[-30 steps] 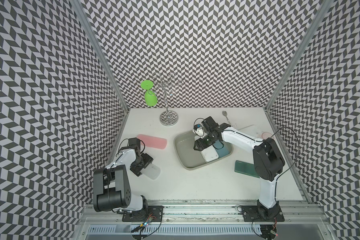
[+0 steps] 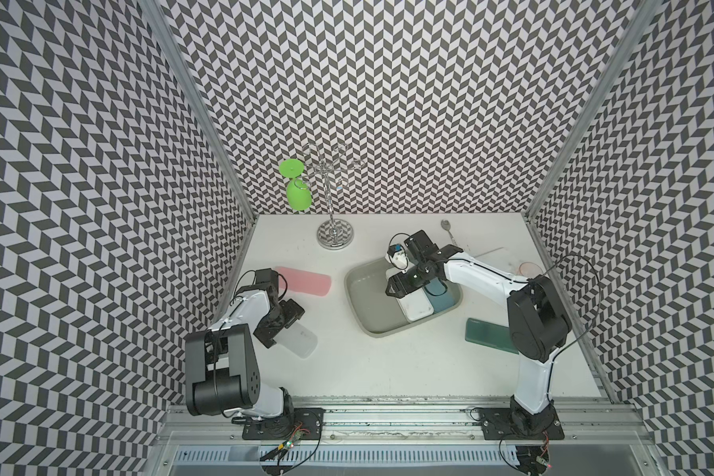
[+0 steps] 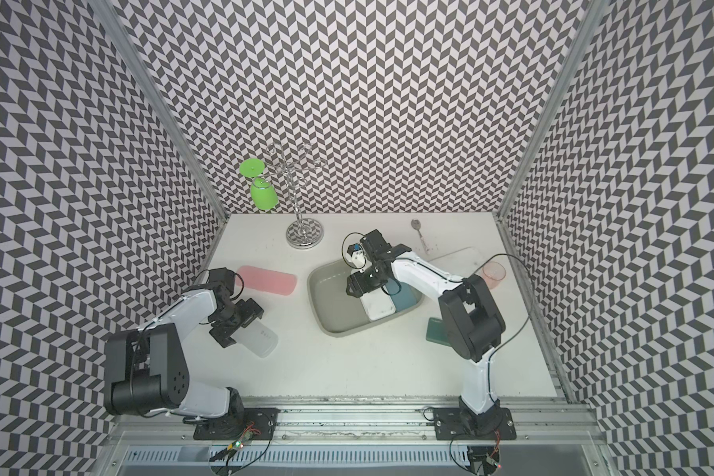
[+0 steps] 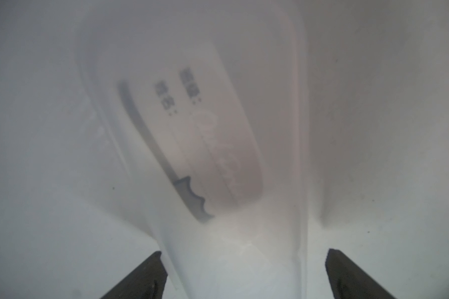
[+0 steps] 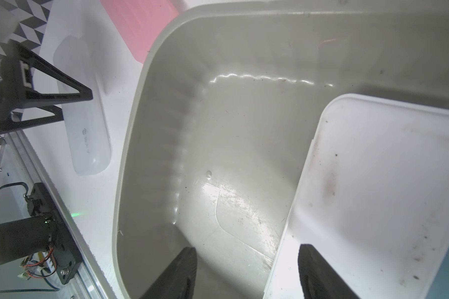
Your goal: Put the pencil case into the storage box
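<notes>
A frosted white pencil case lies on the table's left part. In the left wrist view the frosted case, with a label inside, runs down between the spread fingers of my open left gripper, with gaps on both sides. The grey storage box stands mid-table. It holds a white case and a blue case side by side on its right. My right gripper is over the box, fingers apart and nothing between them, near the white case's left edge.
Bare box floor shows left of the white case. Outside lie a pink case, a green case and a spoon. A chrome stand with a green cup rises at the back. The front middle of the table is clear.
My left gripper has shifted slightly toward the back and left around the frosted case. The right arm has moved a little to the right over the box. The cases look unmoved.
</notes>
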